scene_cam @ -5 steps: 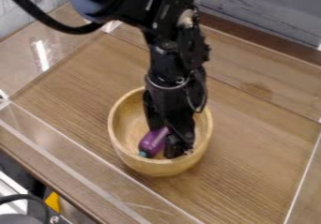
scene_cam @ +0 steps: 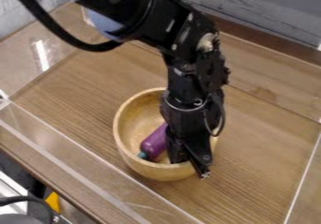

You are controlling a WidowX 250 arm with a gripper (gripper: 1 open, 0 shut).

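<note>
A wooden bowl (scene_cam: 131, 125) stands on the table near the middle of the view. Inside it lies a purple eggplant-like object (scene_cam: 154, 141) with a teal end toward the lower left. The black gripper (scene_cam: 189, 160) reaches down into the right part of the bowl, beside the purple object, and hides much of that side. It is shut, and nothing clearly shows between its fingertips.
Bare wooden table (scene_cam: 251, 171) surrounds the bowl, with free room to the right and upper left. A pale wall runs along the back. Cables and a small yellow item sit off the lower left edge.
The gripper has shifted slightly right within the bowl over the last second. The purple object and bowl have moved only slightly.
</note>
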